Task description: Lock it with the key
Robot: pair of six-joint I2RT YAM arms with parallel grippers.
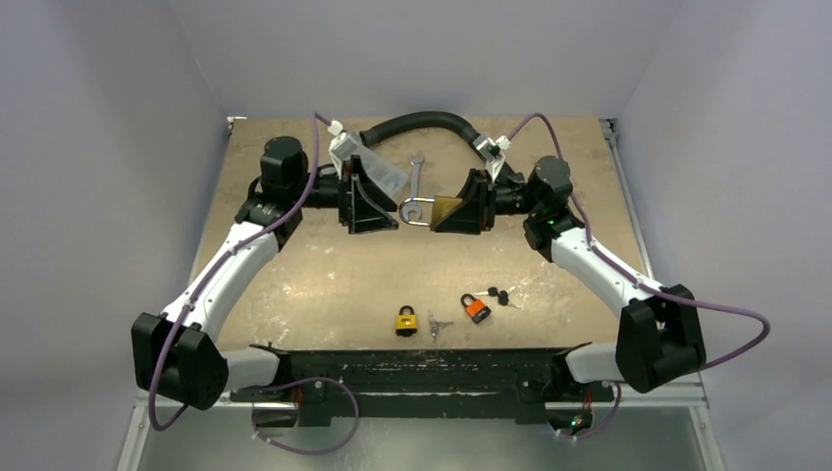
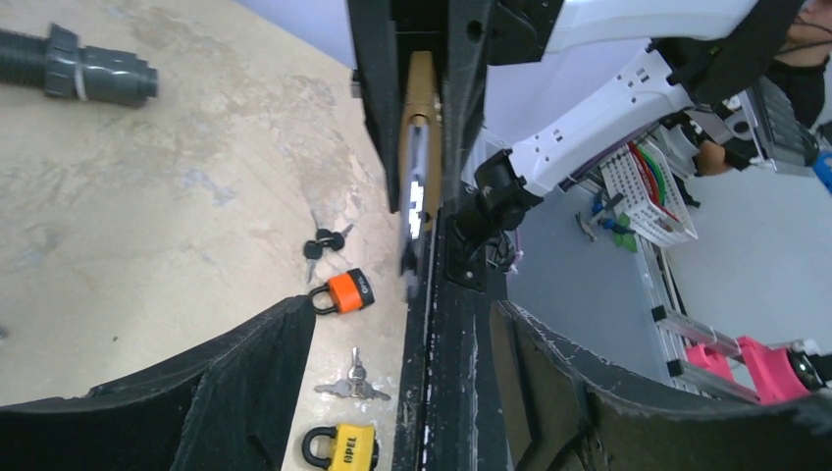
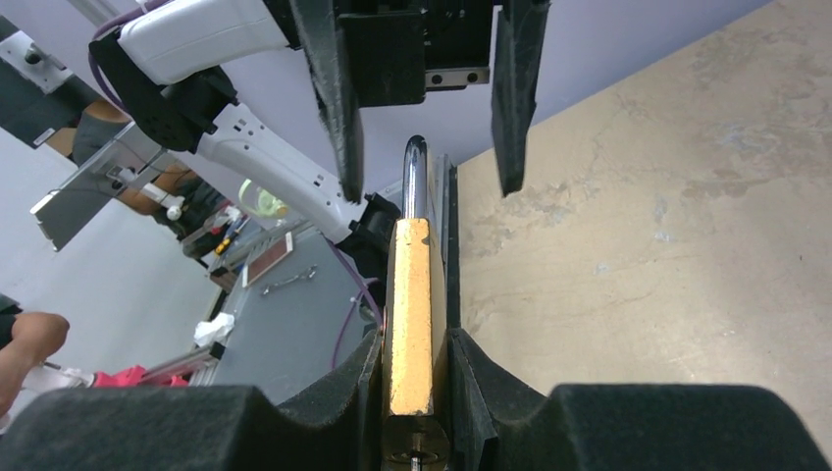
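Note:
A large brass padlock [image 1: 444, 209] is held in the air by my right gripper [image 1: 453, 213], shut on its body. Its long steel shackle [image 1: 416, 201] points left. Facing that loop, my left gripper [image 1: 396, 216] stands open, fingertips about level with the loop's end and nothing gripped. In the left wrist view the shackle [image 2: 414, 206] lines up with the gap between the fingers. From the right wrist, the brass body [image 3: 412, 314] appears edge-on. I see no key in it, and cannot tell whether the shackle is latched.
Near the front edge lie a yellow padlock [image 1: 406, 322], silver keys [image 1: 437, 325], an orange padlock [image 1: 476, 308] and black-headed keys [image 1: 502, 296]. Behind are a wrench [image 1: 417, 175], a black hose [image 1: 422, 122] and a clear container [image 1: 385, 173]. The table's middle is bare.

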